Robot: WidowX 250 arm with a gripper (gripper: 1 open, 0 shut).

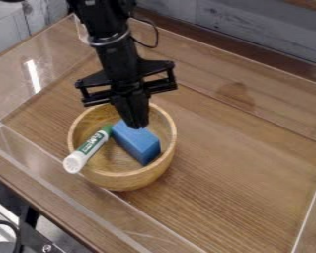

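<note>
The black robot gripper [127,99] hangs from the top of the view, shut, with nothing visible between its fingers. It is just above a round light wooden bowl [127,176] on the wooden table. In the bowl lie a blue block [137,144] and a white tube with a green end [84,153], which rests against the left rim and partly over it.
The wooden table [240,148] is clear to the right of the bowl and at the back left. A raised dark brown edge runs along the back right. Black cables lie at the lower left corner.
</note>
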